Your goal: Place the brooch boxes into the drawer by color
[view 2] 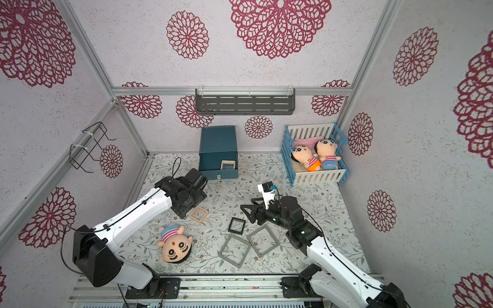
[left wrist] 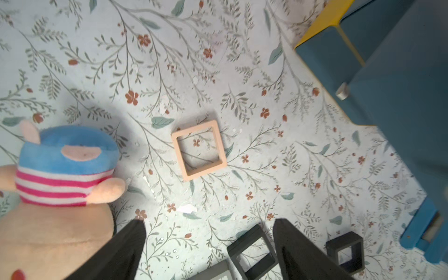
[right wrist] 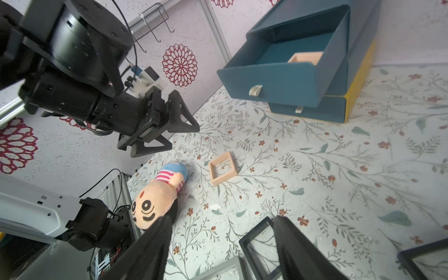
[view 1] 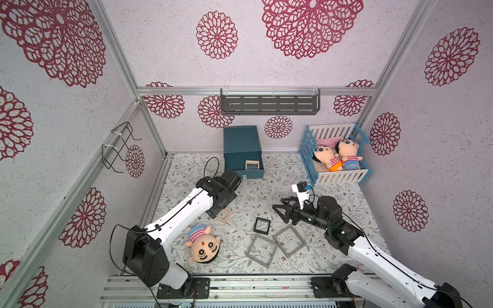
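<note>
A small wooden square frame box (left wrist: 215,145) lies below my left gripper, which is part open with nothing between its fingers. The drawer unit (view 2: 218,138) at the back has its upper drawer (right wrist: 266,81) out, holding a pale wooden box (right wrist: 303,57). Two black frames, one (view 2: 231,231) in the middle and one (right wrist: 406,256) further right, lie on the table with two grey frames (view 1: 259,261) at the front. My right gripper hangs open and empty above the middle right.
A plush doll (view 1: 202,249) lies at the front left. A blue-and-white crib (view 1: 333,177) with two dolls stands at the back right. A grey shelf (view 1: 269,102) is on the back wall. Table space before the drawer is clear.
</note>
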